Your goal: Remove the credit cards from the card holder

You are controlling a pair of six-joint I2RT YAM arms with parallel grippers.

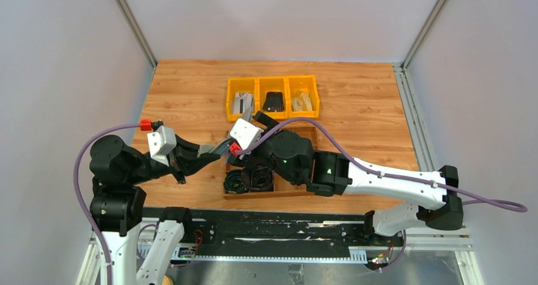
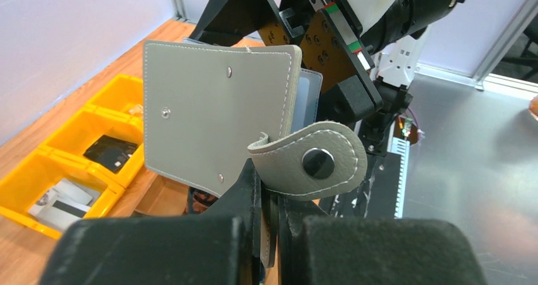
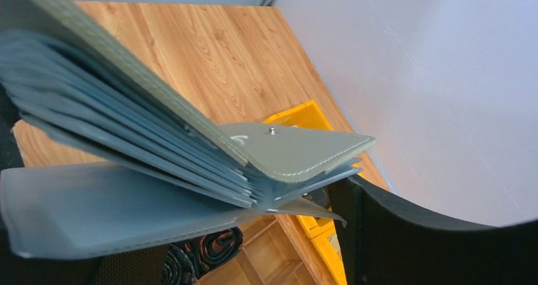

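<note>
The grey-beige card holder [image 2: 216,107], with stitched edges and a snap strap [image 2: 311,161], is held in the air by my left gripper, shut on its lower part. In the right wrist view the holder is spread, and its bluish clear sleeves [image 3: 146,139] fan out between the covers. I cannot make out separate credit cards in them. My right gripper stands open around part of the spread holder, one dark finger [image 3: 406,234] by the cover's right end. From above, the right arm hides much of the holder [image 1: 220,148].
A yellow three-part bin [image 1: 273,80] stands behind, with flat grey-white items [image 1: 242,103], a black item [image 1: 273,101] and beige packets [image 1: 301,102]. Under the arms lies a wooden divided tray [image 1: 285,194] with coiled black cables [image 1: 261,179]. Bare table shows on both sides.
</note>
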